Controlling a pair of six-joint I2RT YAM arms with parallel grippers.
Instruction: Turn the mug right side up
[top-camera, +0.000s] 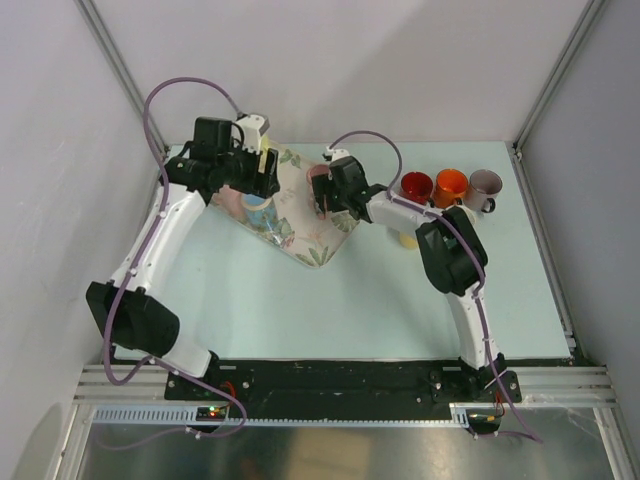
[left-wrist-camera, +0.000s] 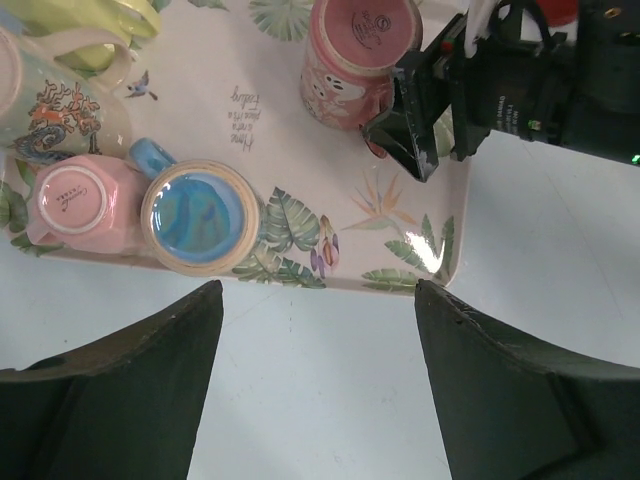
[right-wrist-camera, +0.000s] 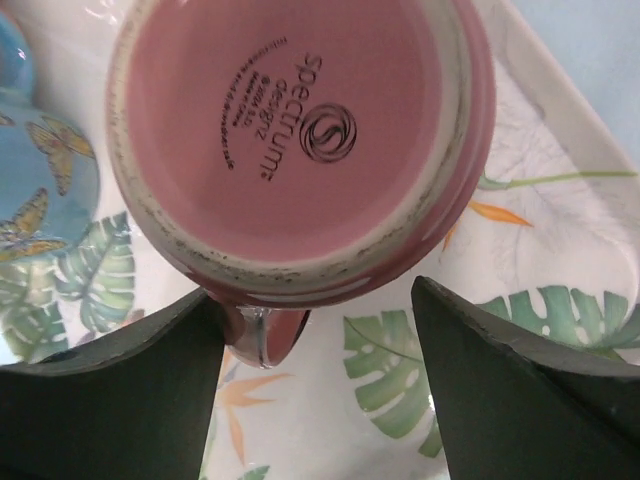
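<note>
An upside-down pink mug (right-wrist-camera: 300, 130) sits on the floral tray (left-wrist-camera: 300, 220), its base with "spectrum" print facing up. My right gripper is low at its handle (right-wrist-camera: 265, 330), fingers part open on either side; whether they grip it is unclear. My left gripper (top-camera: 265, 170) hangs open over the tray's left part, above a blue mug (left-wrist-camera: 200, 220), with nothing between its fingers.
More mugs lie on the tray's left: another pink mug (left-wrist-camera: 80, 200), a patterned mug (left-wrist-camera: 60, 120) and a yellow one (left-wrist-camera: 110, 30). Red (top-camera: 417, 187), orange (top-camera: 451, 186) and grey (top-camera: 484, 188) mugs stand at back right. The front table is clear.
</note>
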